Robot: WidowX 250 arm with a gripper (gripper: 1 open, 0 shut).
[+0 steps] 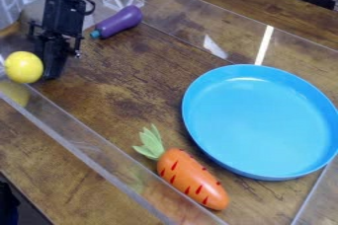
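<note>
My black gripper (47,53) reaches down at the left edge, right by a yellow round object (23,67) at the clear tray wall. Its fingertips are partly hidden by the yellow object, so whether it grips it cannot be seen. A purple eggplant (119,21) lies to the upper right of the gripper. An orange toy carrot (188,175) with pale green leaves lies at the bottom middle, and a large blue plate (258,120) sits on the right.
Clear plastic walls border the wooden work surface (152,81). The middle between gripper and plate is free.
</note>
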